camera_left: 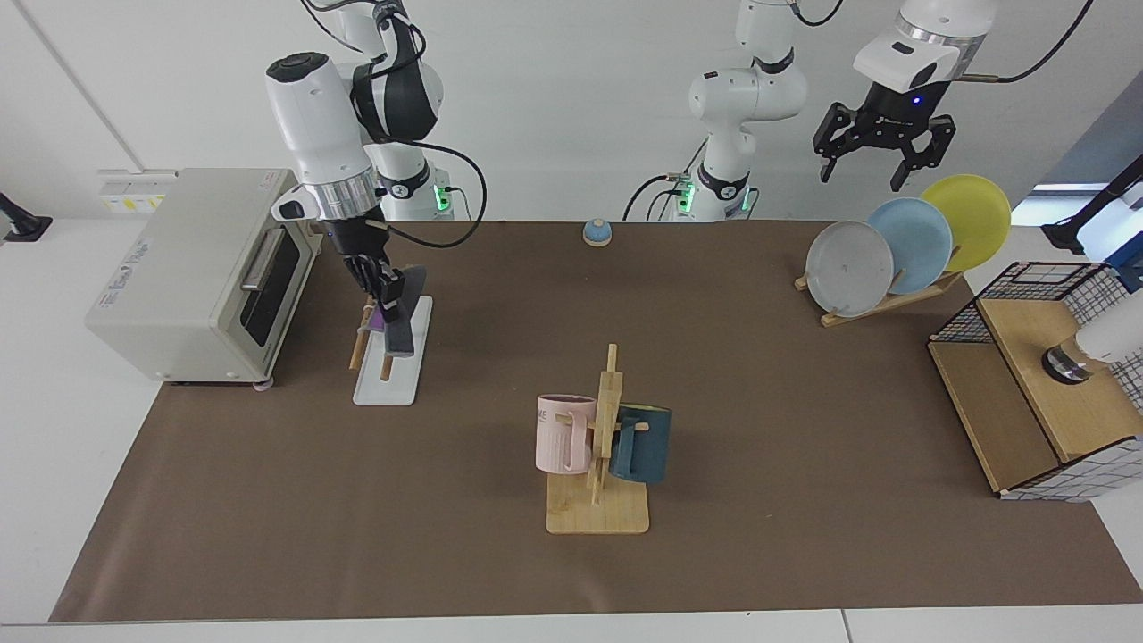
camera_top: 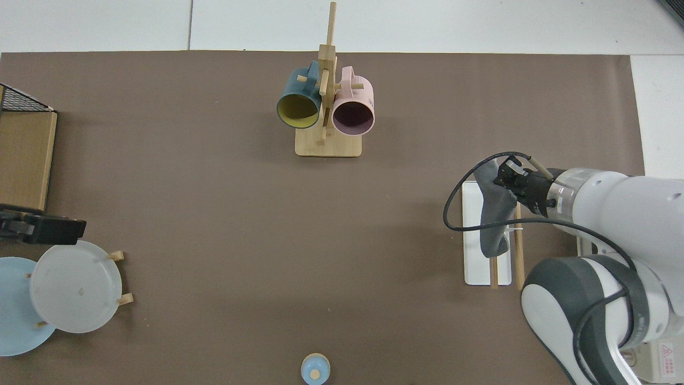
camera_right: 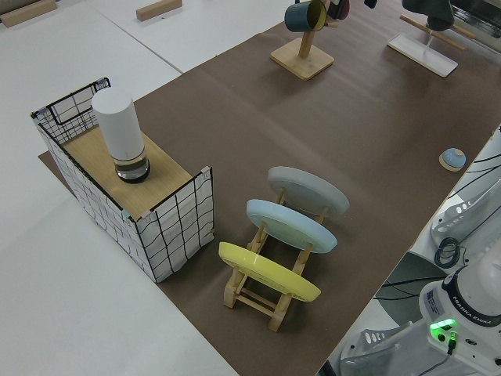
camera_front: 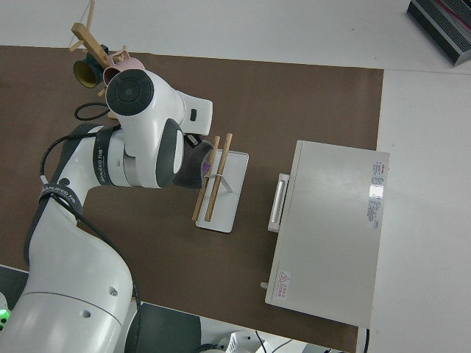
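One arm's gripper (camera_left: 398, 321), dark and holding a grey cloth mitt, is over a white board (camera_top: 472, 250) with wooden rods (camera_front: 219, 184) on the right of the top view; a small purple piece shows by its fingers in the left and front views. The other gripper (camera_left: 880, 145), black, hangs above and behind the plates. A wooden stand (camera_top: 327, 144) holds a teal mug (camera_top: 298, 102) and a pink mug (camera_top: 353, 106) at the back.
A plate rack holds white (camera_top: 76, 289), blue (camera_top: 16, 308) and yellow (camera_right: 266, 270) plates. A wire shelf (camera_right: 172, 235) stands at one side, a white oven-like box (camera_front: 327, 235) at the other. A small blue object (camera_top: 315, 369) sits near the edge. The middle is clear.
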